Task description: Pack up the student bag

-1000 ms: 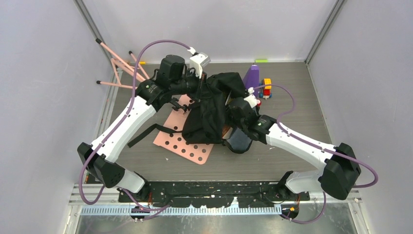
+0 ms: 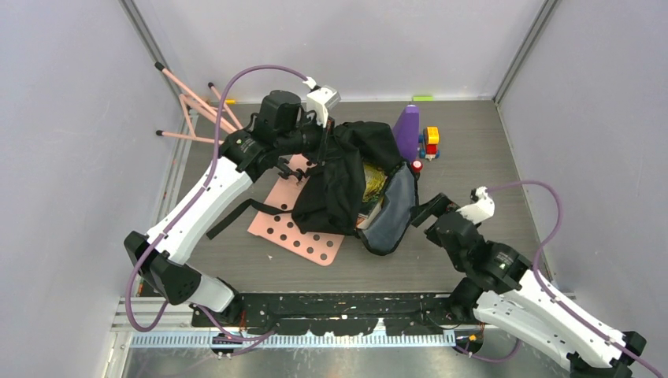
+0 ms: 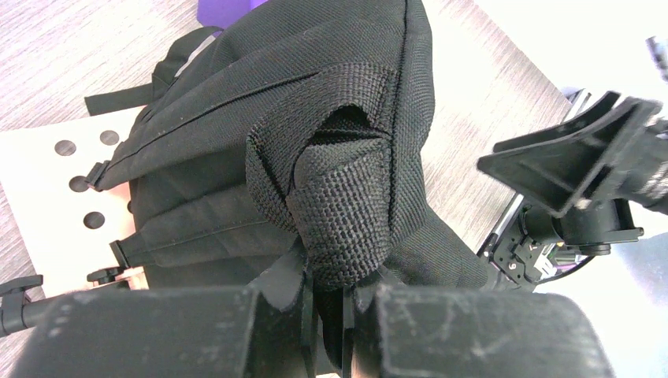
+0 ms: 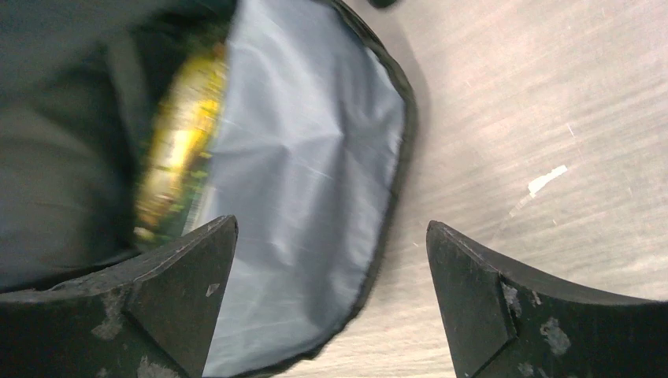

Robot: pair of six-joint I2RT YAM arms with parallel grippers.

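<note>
The black bag point(image 2: 331, 197) lies open on the pink dotted board point(image 2: 291, 240), with yellow contents point(image 2: 372, 183) inside and a grey inner flap point(image 4: 307, 181) spread on its right side. My left gripper is shut on the bag's black fabric strap point(image 3: 339, 205), holding that side up. My right gripper point(image 2: 429, 209) stands open just right of the bag's opening, with nothing visible between its fingers; in the right wrist view the flap and bare table show beyond it.
A purple object point(image 2: 407, 130), a toy vehicle point(image 2: 430, 138) and a small red item point(image 2: 417, 166) stand behind and right of the bag. Pink legs point(image 2: 201, 106) stick out at the back left. The table's right part point(image 2: 480, 173) is mostly clear.
My right gripper has come out of the bag and moved right and toward the front, uncovering the bag's contents and flap. The left arm holds still.
</note>
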